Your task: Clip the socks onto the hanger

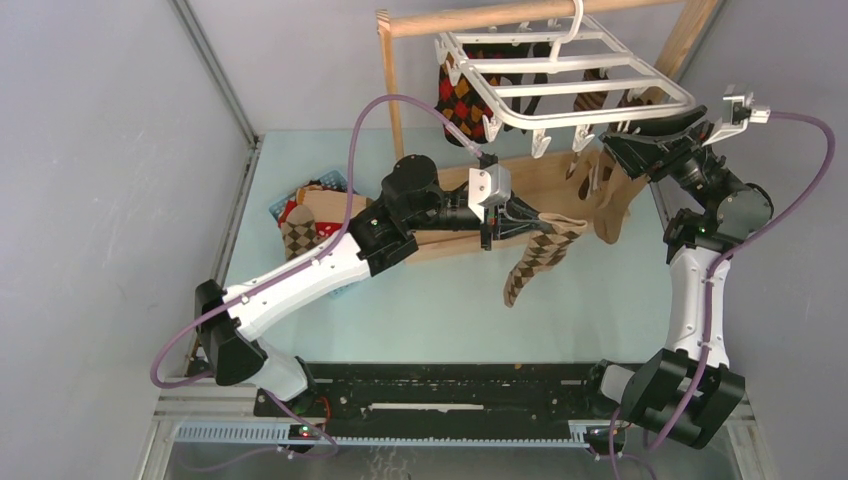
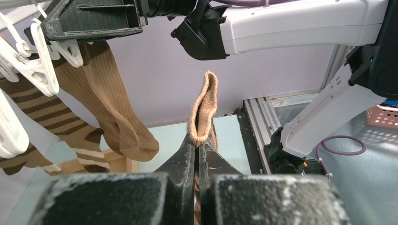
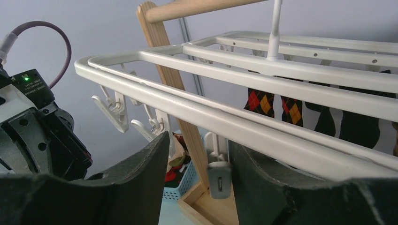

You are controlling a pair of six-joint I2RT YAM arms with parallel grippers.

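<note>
A brown argyle sock [image 1: 543, 258] hangs from my left gripper [image 1: 540, 222]. Its cuff [image 2: 202, 115] is pinched at the fingertips and stands up narrowly open in the left wrist view. Front right of the white hanger [image 1: 590, 118], my right gripper [image 1: 614, 142] is part open. The right wrist view shows a white clip [image 3: 219, 179] between its fingers, nearer the right one, with a gap on the left. Bare clips [image 1: 541, 143] hang along the front bar to the left. A plain brown sock [image 2: 119, 110] hangs beneath the right gripper in the left wrist view.
Red argyle and dark socks [image 1: 462, 100] hang at the hanger's back left. A blue basket [image 1: 278, 208] holding more socks sits on the table's left. The wooden stand [image 1: 386, 80] and its base surround the hanger; the table front is clear.
</note>
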